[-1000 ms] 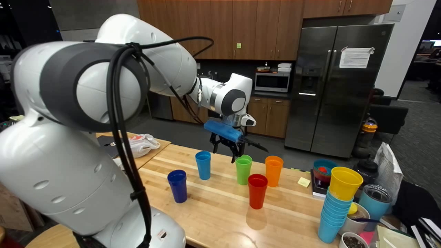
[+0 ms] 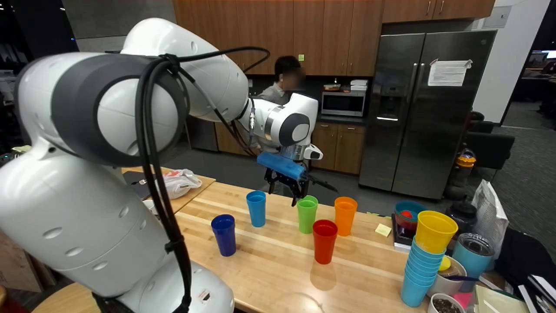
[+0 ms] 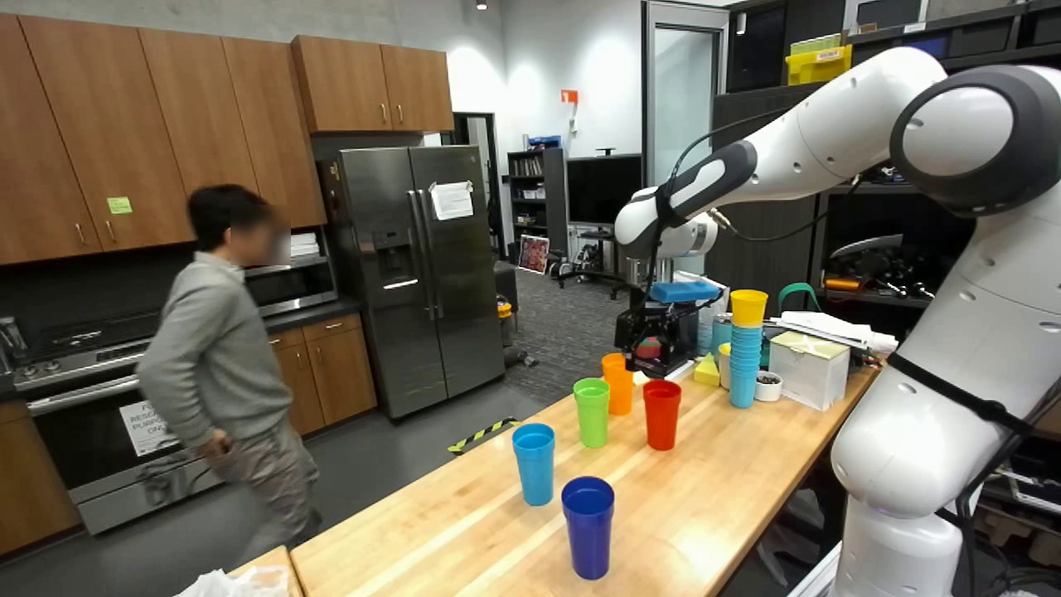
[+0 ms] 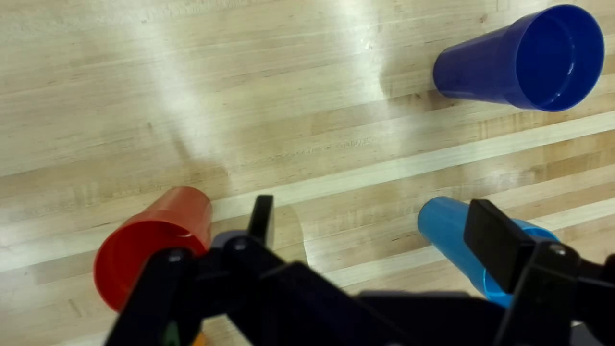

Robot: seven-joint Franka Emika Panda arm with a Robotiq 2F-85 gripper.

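Note:
My gripper hangs above the wooden table with its two fingers wide apart and nothing between them. Below stand separate upright cups: dark blue, light blue, green, orange and red. From the wrist, the red cup shows at lower left, partly behind one finger. The other finger covers part of the light blue cup, while the dark blue cup is in clear sight. The green cup is almost wholly hidden there, and only a sliver of orange shows.
A yellow cup tops a stack of light blue cups at the table's right end, amid bowls and clutter. A plastic bag lies at the far left. The near middle of the table is bare. A person is beyond the table.
A person has come into view behind the arm. The arm, the gripper and the cups show no visible movement.

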